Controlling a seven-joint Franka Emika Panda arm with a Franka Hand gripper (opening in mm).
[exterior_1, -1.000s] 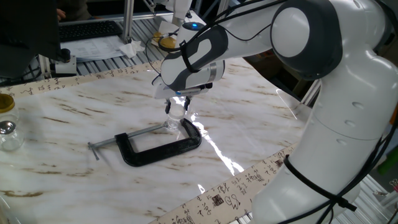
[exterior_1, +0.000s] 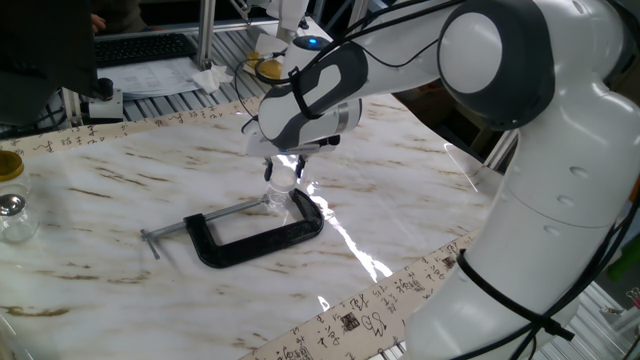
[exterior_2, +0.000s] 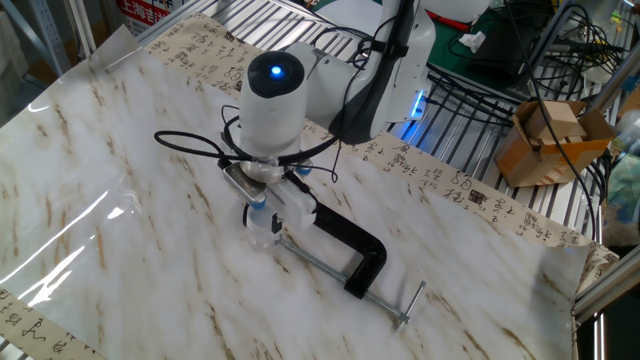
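Note:
A black C-clamp (exterior_1: 225, 256) with a grey screw rod lies flat on the marbled table; exterior view 2 shows the same clamp (exterior_2: 348, 232) beside my hand. Above its jaw end my gripper (exterior_1: 285, 172) points down. Its two dark fingers (exterior_1: 269, 171) stand apart, with a clear glass-like piece (exterior_1: 284, 183) between them and near the clamp's opening. Whether the fingers press on this piece does not show. From the other side, the hand partly covers the gripper (exterior_2: 262, 218) and the clear piece.
At the left edge of exterior view 1 stand clear jars, one with a yellow lid (exterior_1: 10, 165). A cardboard box (exterior_2: 550, 145) sits off the table on the slatted surface. Much of the tabletop (exterior_2: 130, 250) is bare. A loop of cable hangs out from the hand.
My hand sits very slightly lower than a second ago, with the fingers still apart. The clamp has not moved.

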